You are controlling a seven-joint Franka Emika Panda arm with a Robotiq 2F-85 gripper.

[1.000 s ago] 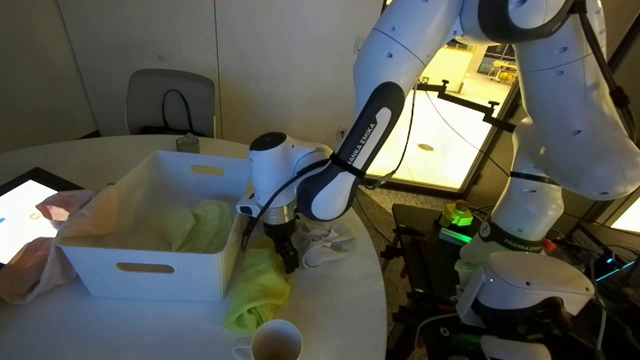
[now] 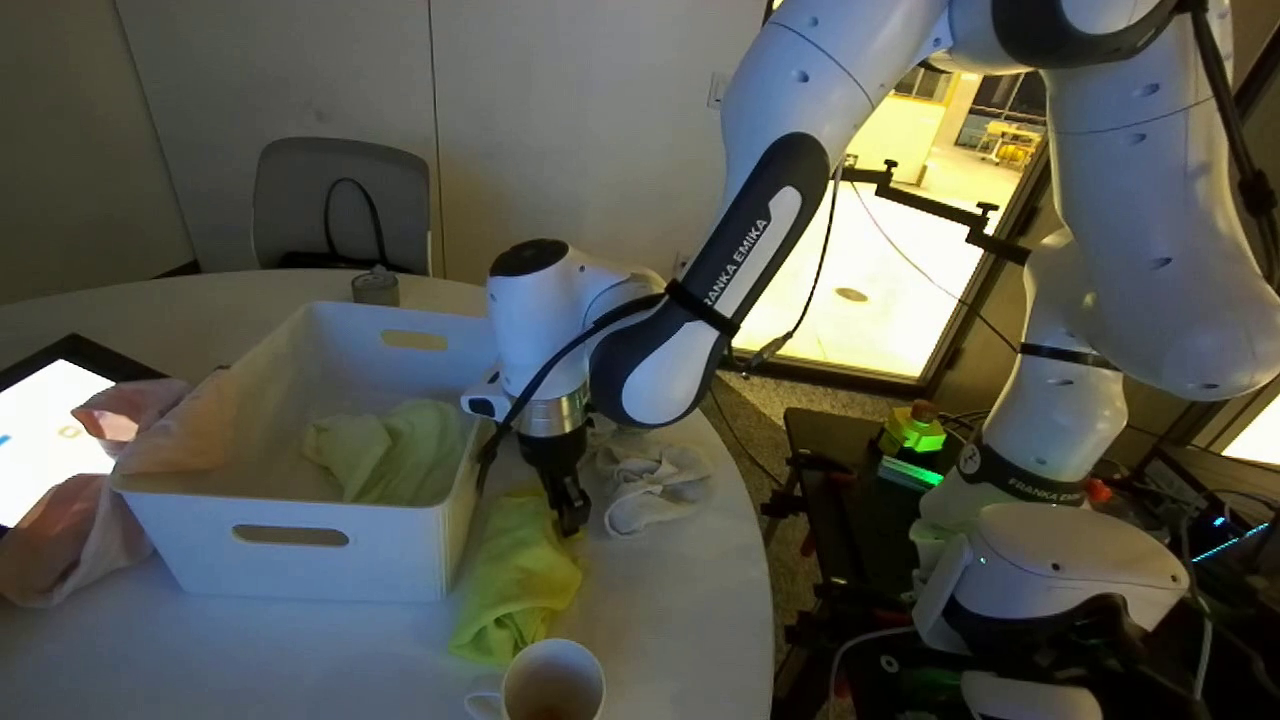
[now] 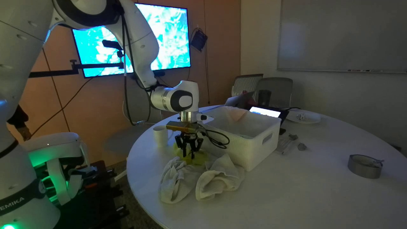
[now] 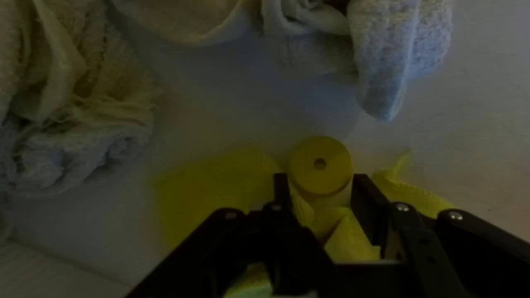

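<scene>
A yellow round piece (image 4: 320, 161) with a small central hole shows at the fingertips in the wrist view, its width filling the space between them. My gripper is shut on it; the piece's lower side is hard to make out. Folds of a yellow-green cloth (image 4: 350, 241) lie under and behind the fingers. From exterior view 1, the gripper (image 2: 573, 518) points down at the right edge of that crumpled cloth (image 2: 516, 588), just outside the white bin (image 2: 324, 552). In exterior view 2 the black fingers hide the round piece.
Greyish-white cloths (image 3: 219, 181) lie beside the gripper. A mug (image 2: 552, 684) stands near the yellow-green cloth. Inside the bin is a pale green cloth (image 2: 414, 450), and a pinkish cloth (image 2: 186, 432) hangs over its side. A tape roll (image 3: 365, 166) rests on the otherwise open tabletop.
The gripper has shifted slightly left and up in exterior view 1, closer to the bin. The yellow-green cloth and the mug have stayed practically in place.
</scene>
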